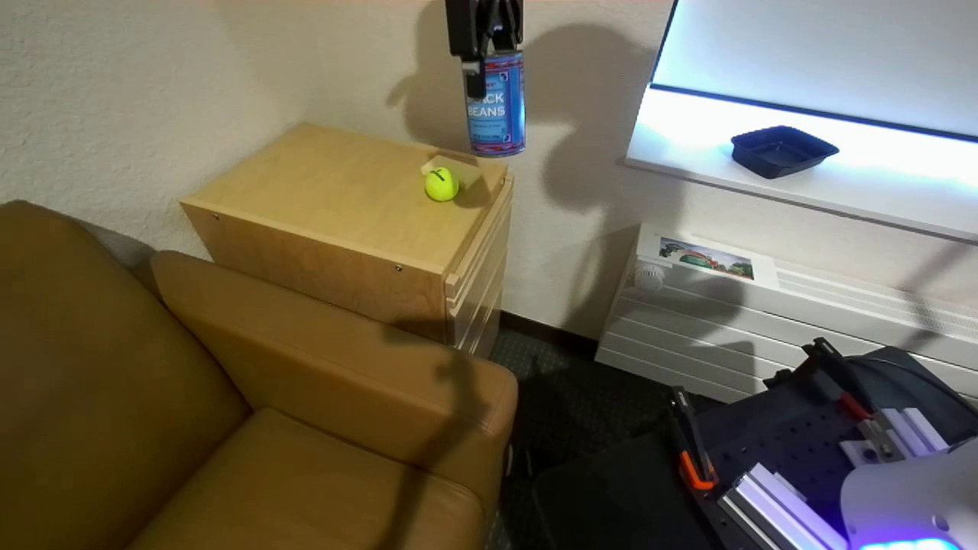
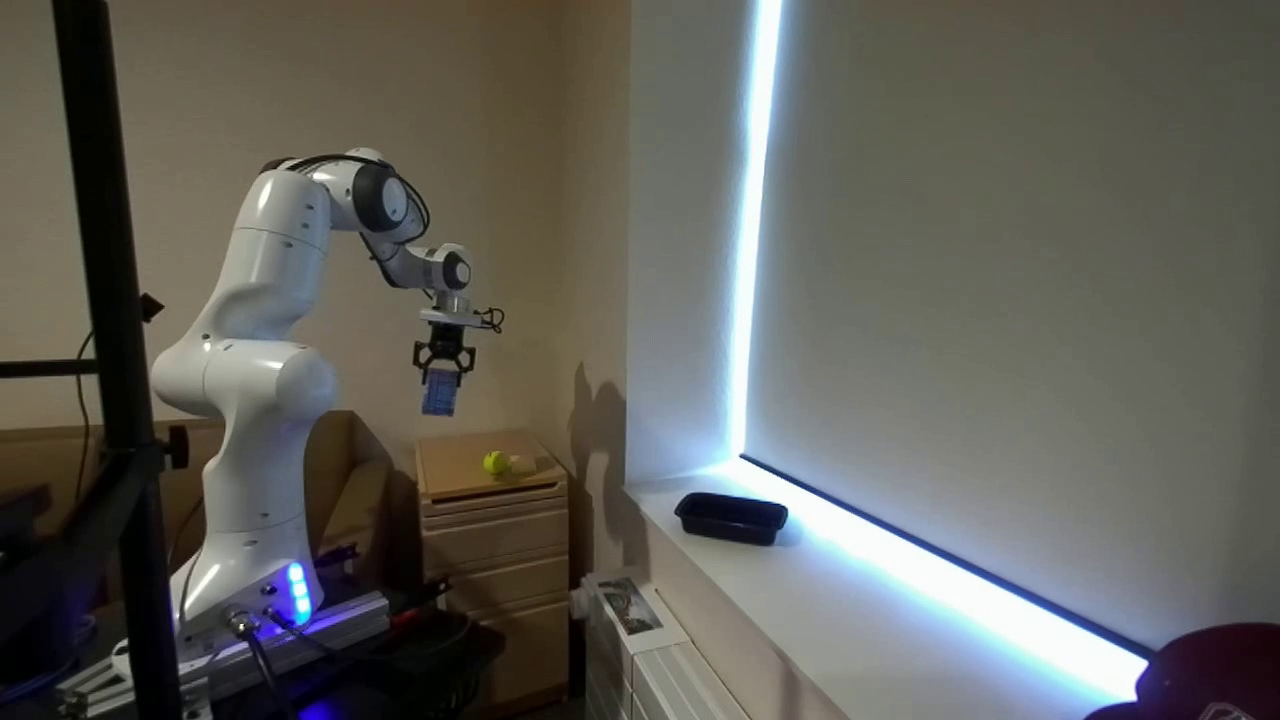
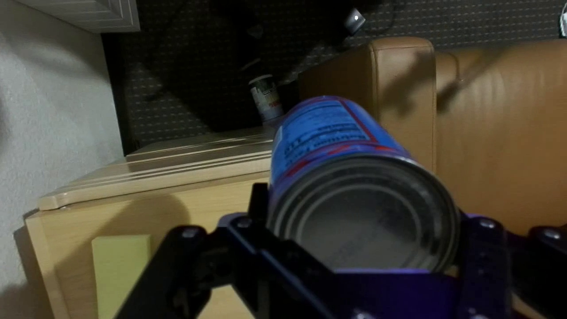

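A blue can of black beans [image 1: 496, 114] hangs upright in the air, with my gripper [image 2: 444, 364] shut on it near its top. Seen from the wrist, the metal end of the can [image 3: 366, 218] fills the space between the fingers. In exterior view 1 one dark finger [image 1: 474, 81] lies against the label. Below the can, on the wooden cabinet [image 1: 339, 197], rests a yellow-green ball [image 1: 442, 184]. A pale yellow block [image 3: 119, 271] lies on the cabinet behind the ball. The ball itself is hidden in the wrist view.
On the windowsill [image 2: 828, 624] stands an empty dark tray [image 1: 779, 152]. The brown sofa [image 1: 330, 348] adjoins the cabinet. A radiator [image 1: 697, 321] runs below the sill. Another can [image 3: 266, 97] is on the dark floor. Most of the cabinet top is bare.
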